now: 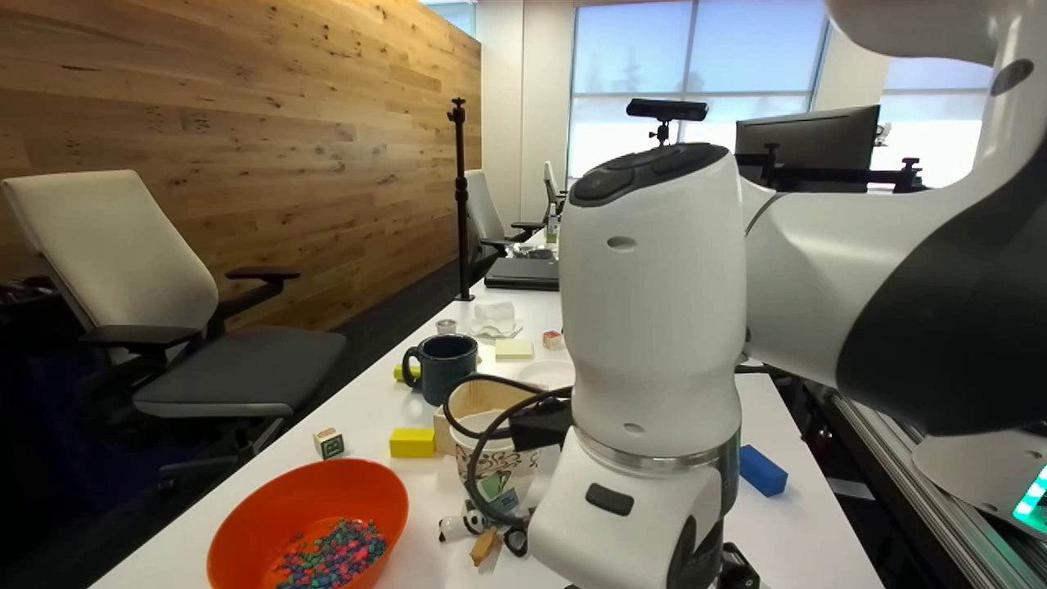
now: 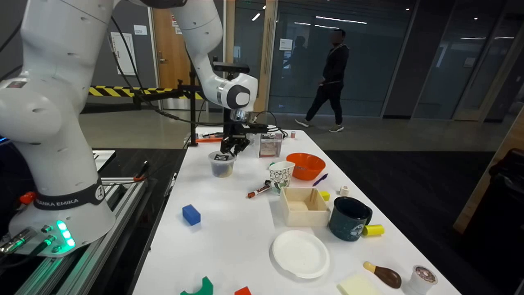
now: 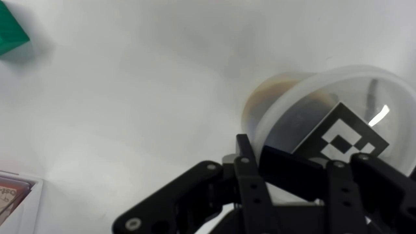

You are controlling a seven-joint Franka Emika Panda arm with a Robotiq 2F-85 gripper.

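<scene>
A clear round tub (image 2: 222, 168) with a see-through lid and a black-and-white square marker (image 3: 341, 136) stands toward the far end of the white table. Dark contents show through its wall. My gripper is shut on the tub's far-right rim, one finger (image 3: 244, 146) outside the edge and the other over the lid side. From exterior view 2 the gripper (image 2: 233, 151) sits at the tub's top edge; whether the base touches the table I cannot tell. The arm hides the tub in exterior view 1.
A clear box (image 2: 269, 146), an orange bowl (image 2: 308, 167) and a patterned cup (image 2: 281, 173) stand nearby. Further along are a wooden box (image 2: 304, 216), a dark mug (image 2: 347, 221) and a white plate (image 2: 300, 255). Around a blue block (image 2: 191, 214) the table is bare.
</scene>
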